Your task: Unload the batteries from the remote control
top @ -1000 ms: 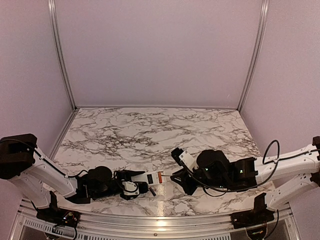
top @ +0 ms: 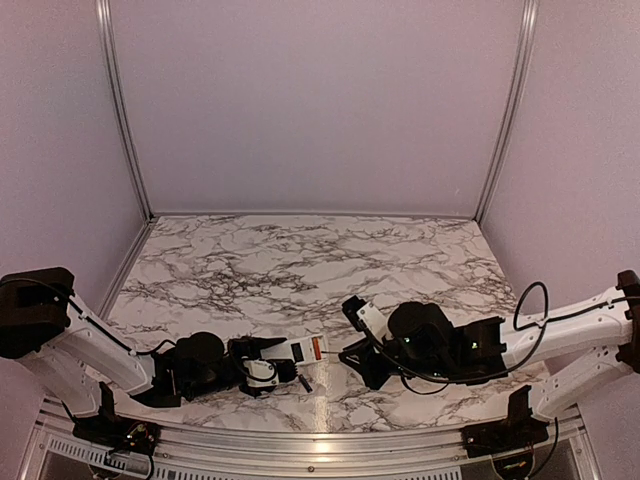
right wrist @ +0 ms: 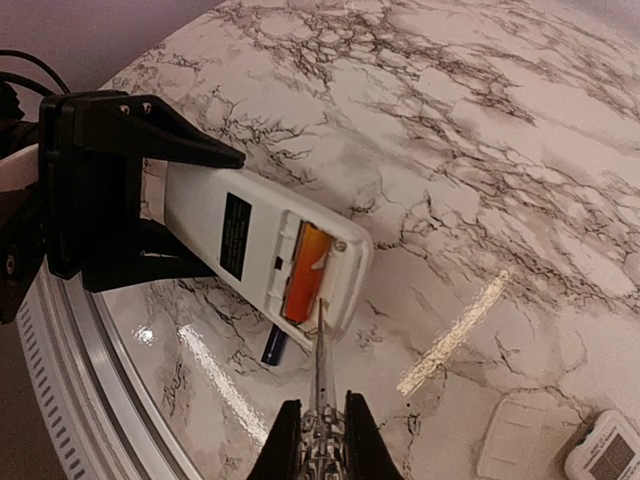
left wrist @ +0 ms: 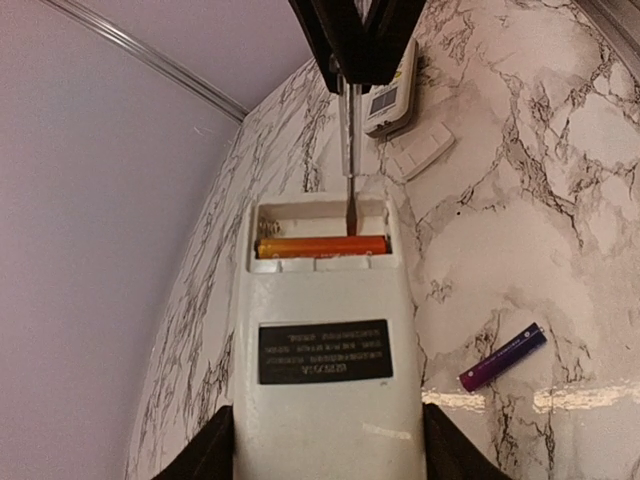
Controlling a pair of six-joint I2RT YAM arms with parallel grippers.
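Note:
My left gripper is shut on the white remote control [left wrist: 325, 295], its back and open battery compartment showing in the left wrist view. One orange battery [left wrist: 320, 247] lies across that compartment. My right gripper is shut on a screwdriver with a clear handle [left wrist: 350, 130]. The blade's tip [right wrist: 320, 315] reaches into the compartment beside the orange battery; whether it touches the battery I cannot tell. A second, dark purple battery lies loose on the table, partly hidden behind the remote in the right wrist view.
On the marble table [top: 310, 270], a white battery cover [right wrist: 511, 438] lies near a white device with a small screen [right wrist: 606, 447]. A metal rail [top: 310, 447] runs along the front edge. The back of the table is clear.
The right gripper and screwdriver have shifted very slightly left, toward the remote. The left arm and the remote have shifted very slightly toward the back.

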